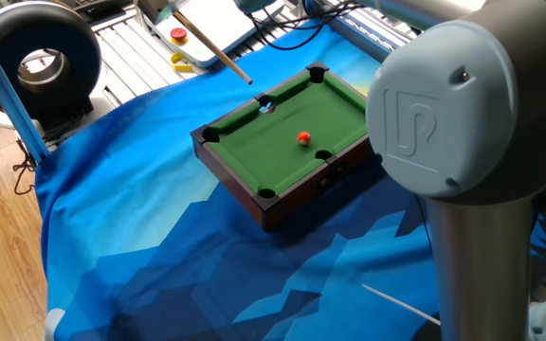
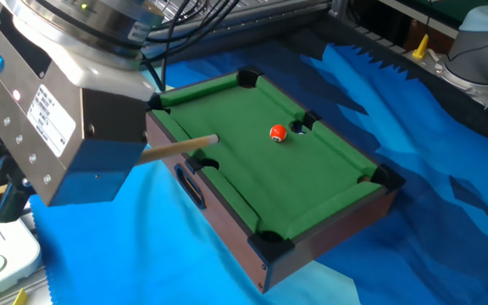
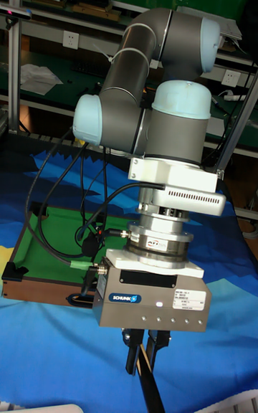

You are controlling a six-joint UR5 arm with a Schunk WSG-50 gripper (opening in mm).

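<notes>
A wooden cue stick (image 1: 214, 49) slants down from the upper left in exterior view 1, its tip just outside the long side of the small green pool table (image 1: 278, 142). In exterior view 3 my gripper (image 3: 145, 381) points downward, its black fingers (image 3: 131, 352) shut on the cue. Exterior view 2 shows the gripper body at the left, with the cue's tip end (image 2: 176, 149) emerging past it near a side pocket. An orange-red ball (image 2: 279, 133) rests on the felt close to the opposite side pocket. The cue and ball are apart.
A blue patterned cloth (image 1: 140, 189) lies under the table, with free room on it to the left and front. Black cables (image 1: 297, 43) loop behind the table. A red button (image 1: 178, 35) sits at the back, and a large black ring-shaped object (image 1: 83, 62) stands at the left.
</notes>
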